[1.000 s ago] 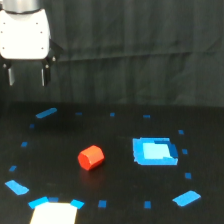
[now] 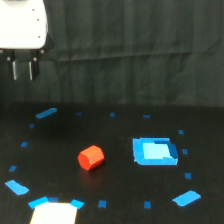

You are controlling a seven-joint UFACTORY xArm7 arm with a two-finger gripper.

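Observation:
A red block (image 2: 90,157) rests on the black table, left of centre. To its right lies a blue tape square (image 2: 138,150) with a paler patch inside. The white gripper (image 2: 22,70) hangs at the upper left edge, high above the table, its two fingers apart with nothing visible between them.
Small blue tape marks are scattered over the table. A pale object (image 2: 52,213) is cut off at the bottom edge, left of centre. A dark curtain stands behind. The middle and right of the table are mostly clear.
The gripper has shifted slightly, up and to the left. The red block and the tape square have not moved.

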